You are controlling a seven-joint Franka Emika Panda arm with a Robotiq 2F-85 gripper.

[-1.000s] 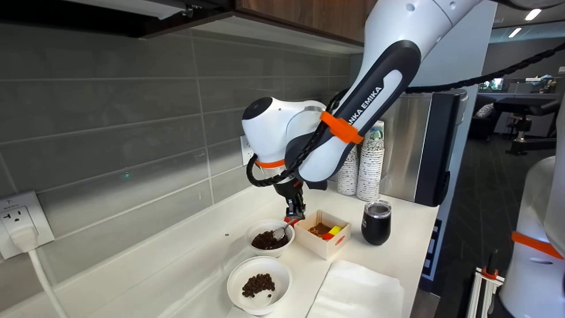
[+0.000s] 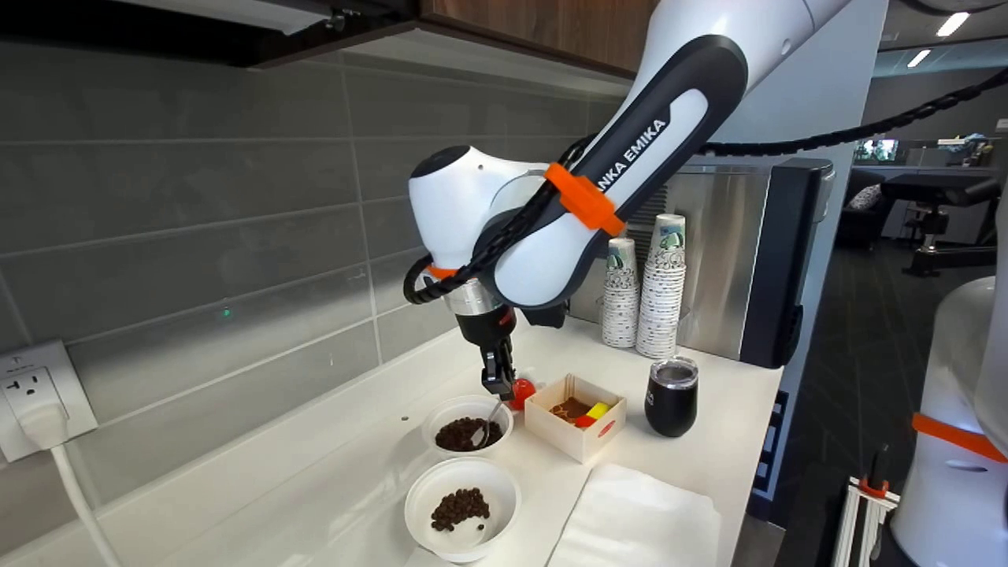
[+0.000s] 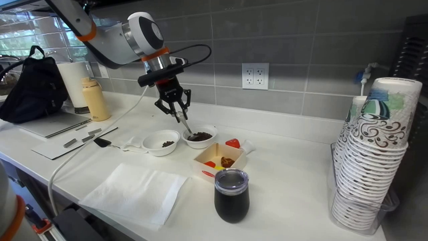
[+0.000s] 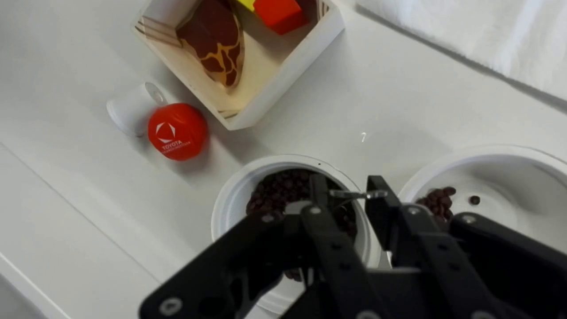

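My gripper is shut on the handle of a metal spoon (image 3: 183, 120), which slants downward. The spoon's bowl end (image 2: 479, 435) rests among dark beans in the fuller white bowl (image 2: 431, 431). Alongside it, a second white bowl (image 2: 416, 510) holds a smaller heap of dark beans (image 2: 460, 507) and a stray one. From the wrist view, the fingers cover part of the fuller bowl (image 4: 226, 199) and the near side of the other bowl (image 4: 531, 154). How much the spoon carries cannot be made out.
A light wooden box (image 2: 567, 436) with toy food stands beside the bowls, near a red ball-like object (image 4: 178, 132) and a small white cup (image 4: 133, 109). A black tumbler (image 3: 231, 201), a white paper towel (image 3: 134, 192) and stacked paper cups (image 3: 373, 160) occupy other parts of the counter.
The arm and spoon have moved left in exterior view 1. The fuller bowl has shifted left too, and more of the red object now shows. The other bowl stays put.
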